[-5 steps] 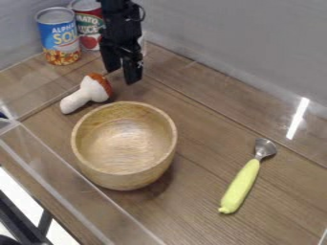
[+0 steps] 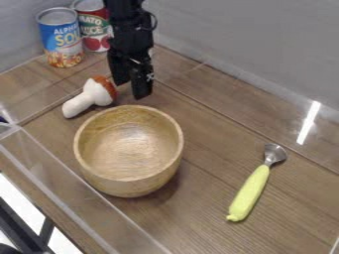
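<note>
My black gripper [image 2: 130, 73] hangs over the back left of the wooden counter, open, its fingertips low and just right of a white toy [image 2: 87, 96] with a red-orange top, perhaps a mushroom. Whether they touch it is unclear. A wooden bowl [image 2: 129, 171] sits in front of them, and a yellow-green handled utensil [image 2: 252, 187] with a metal end lies at the right.
An Alpha soup can [image 2: 61, 40] and a red-labelled can [image 2: 93, 18] stand in the back left corner by the walls. The middle and back right of the counter [image 2: 225, 109] are clear.
My gripper has come slightly down over the last second, beside the white toy. The other objects look unmoved.
</note>
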